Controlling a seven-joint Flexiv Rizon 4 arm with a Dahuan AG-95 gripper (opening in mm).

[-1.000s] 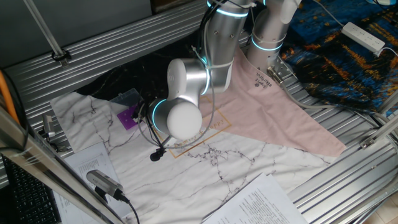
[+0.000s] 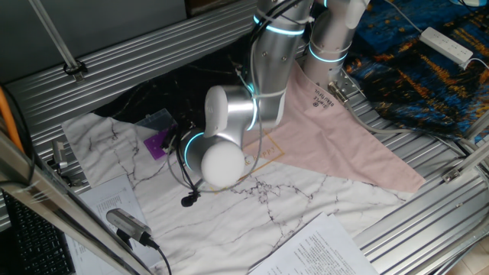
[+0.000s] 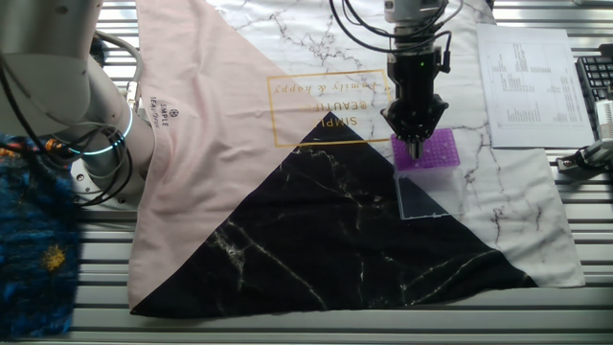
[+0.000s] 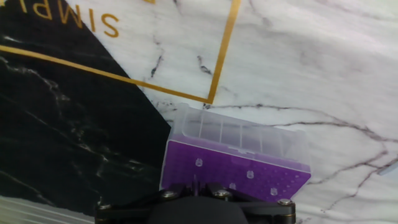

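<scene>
A purple tube rack [image 3: 442, 150] with a clear hinged lid [image 3: 429, 195] lies open on the cloth. In the wrist view the rack's purple top [image 4: 211, 167] holds several small clear tubes, one of them a tube [image 4: 199, 162] near the left side. Over the rack hangs my gripper [image 3: 416, 149], pointing down, its fingertips close together at the rack's near-left part. From the wrist, the gripper covers the rack's lower edge. Whether anything sits between the tips is too small to make out. Exterior view 1 shows the rack [image 2: 156, 144] beside the arm's wrist, which mostly hides the gripper.
A marble, black and pink cloth [image 3: 316, 220] covers the table, with wrinkles. Printed sheets [image 3: 532, 86] lie at one side, near a keyboard [image 2: 30, 237]. A camera on a mount [image 2: 130, 225] and metal posts stand at the edge. Much of the cloth is bare.
In exterior view 1 the arm's wrist has moved slightly down the picture and a little to the left. The rack has stayed where it was.
</scene>
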